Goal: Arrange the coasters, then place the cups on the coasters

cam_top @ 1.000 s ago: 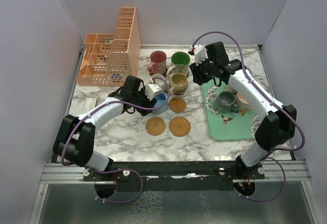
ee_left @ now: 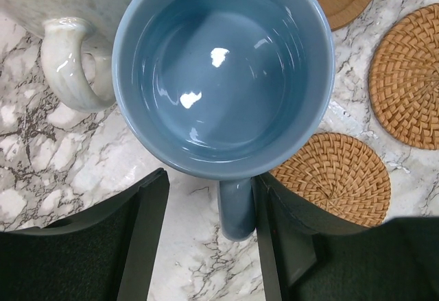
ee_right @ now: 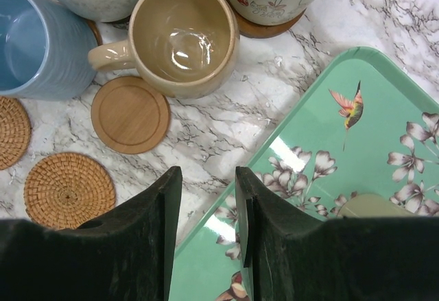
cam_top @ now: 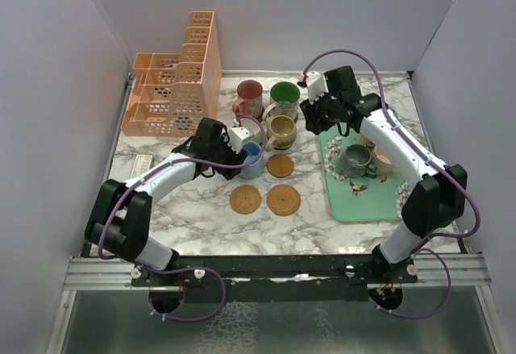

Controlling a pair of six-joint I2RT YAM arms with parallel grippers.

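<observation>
A blue cup point(ee_left: 223, 75) fills the upper middle of the left wrist view, upright and empty, its handle point(ee_left: 236, 212) toward me. My left gripper straddles that handle with its fingers apart; the right-hand finger is against or very near it, while marble shows between the handle and the left-hand one. A bare wooden coaster point(ee_right: 130, 114) lies right of the cup. Woven coasters point(cam_top: 245, 199) point(cam_top: 283, 199) lie in front of it. What is under the blue cup is hidden. Above the tray's left edge, my right gripper is part open and empty.
Close by the blue cup stand a pale speckled mug point(ee_left: 89, 13) and a tan mug point(ee_right: 182, 37). Red point(cam_top: 249, 97) and green point(cam_top: 284, 97) mugs are behind. A peach rack point(cam_top: 211, 64) stands back left; a green tray point(cam_top: 351, 209) with cups lies right. Front marble is clear.
The left arm has shifted only very slightly at the blue cup, which looks to be in about the same place. The right arm looks unmoved.
</observation>
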